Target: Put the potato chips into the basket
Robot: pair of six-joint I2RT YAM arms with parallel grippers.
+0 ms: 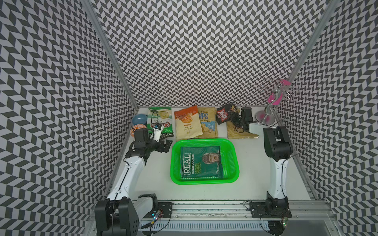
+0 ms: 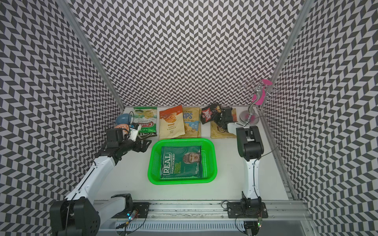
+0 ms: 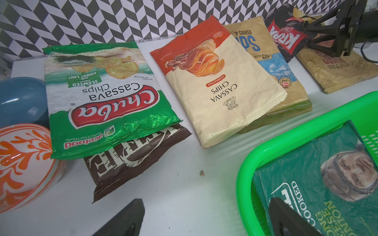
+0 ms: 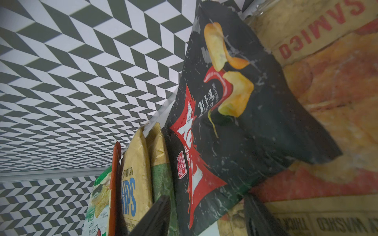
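A green basket (image 1: 175, 161) holds a teal REAL chip bag (image 1: 200, 161). Behind it lie green Chuba (image 3: 106, 102), cream Cassava (image 3: 216, 90) and tan chip bags (image 3: 283, 94). At the back right a black chip bag (image 4: 220, 149) rests on a brown bag (image 4: 322, 98). My right gripper is at the black bag, fingers apart; whether it touches the bag is unclear. My left gripper stands open beside the basket's left side, nothing between its fingers.
A blue bowl (image 3: 17, 98) and an orange-patterned bowl (image 3: 19, 165) stand at the back left. A metal stand with pink parts (image 1: 277, 96) is at the back right. The table front and right of the basket are clear.
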